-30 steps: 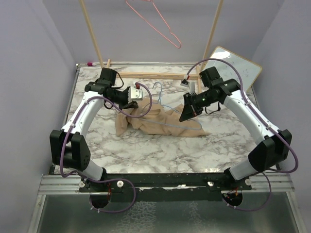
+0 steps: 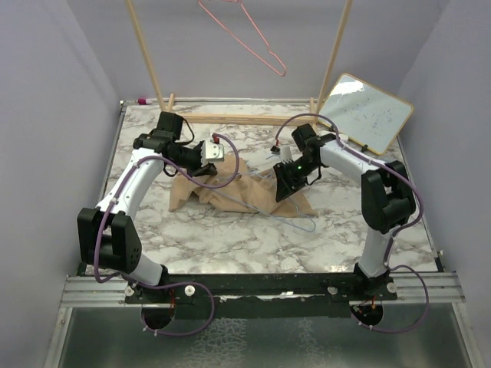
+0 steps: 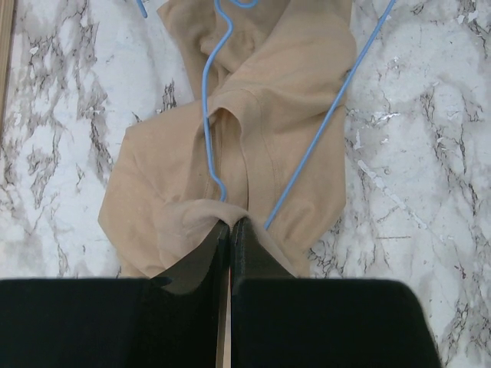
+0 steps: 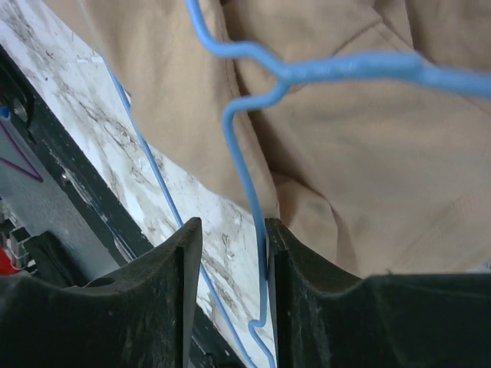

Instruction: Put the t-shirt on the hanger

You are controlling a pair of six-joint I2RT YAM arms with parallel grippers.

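Note:
A beige t-shirt (image 2: 253, 195) lies rumpled across the middle of the marble table, with a blue hanger (image 3: 322, 123) lying over and partly inside it. My left gripper is shut with a fold of the shirt between its fingertips, beside the hanger's wire. My right gripper is open over the shirt, the hanger's blue bar running between or just under its fingers; the hanger's hook shows blurred close to that camera.
A wooden stand (image 2: 238, 119) spans the back, with a pink hanger (image 2: 257, 50) hanging high. A whiteboard (image 2: 367, 107) lies at the back right. Marble is clear along the front.
My right arm has moved down and left onto the hanger and shirt. The hanger and shirt have shifted left and toward the front; the left arm has barely moved.

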